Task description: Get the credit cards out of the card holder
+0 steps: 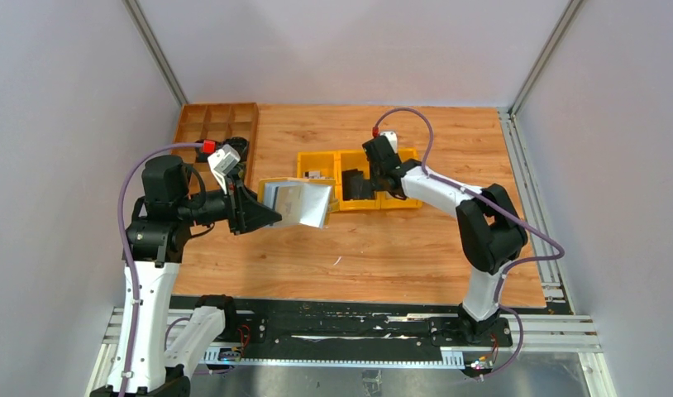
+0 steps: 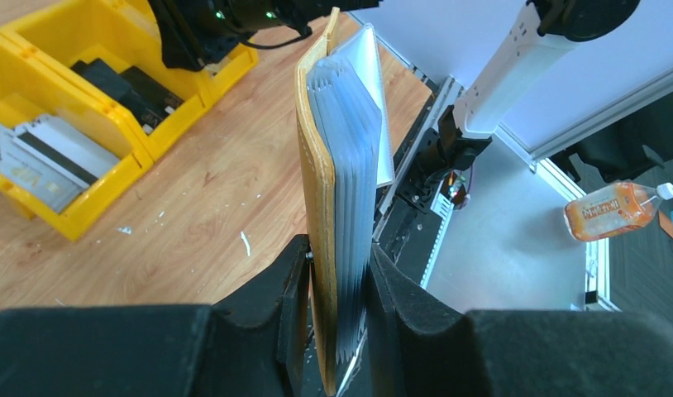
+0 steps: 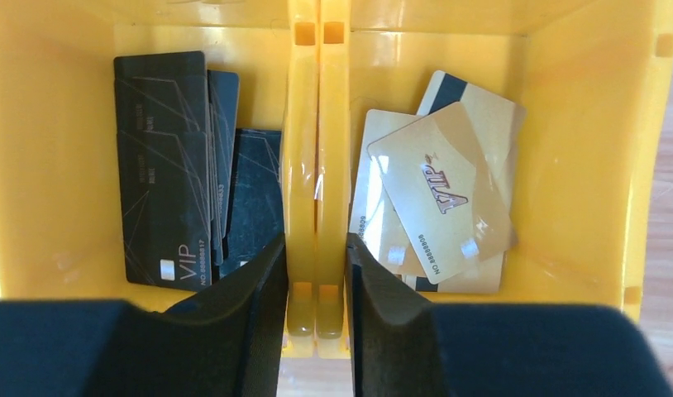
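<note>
In the top and left wrist views my left gripper is shut on a tan card holder (image 2: 315,198) held upright, with clear sleeves (image 2: 346,124) fanned at its edge. My right gripper has its fingers on either side of the two adjoining walls of the yellow bins (image 1: 317,161), closed against them. The right wrist view shows black cards (image 3: 162,198) in one compartment and gold cards (image 3: 441,190) in the other. The left wrist view also shows silver cards (image 2: 44,165) in another bin.
A wooden compartment tray (image 1: 219,116) with dark items stands at the back left. The front middle of the wooden table (image 1: 366,256) is clear apart from small white scraps. Metal rails border the sides.
</note>
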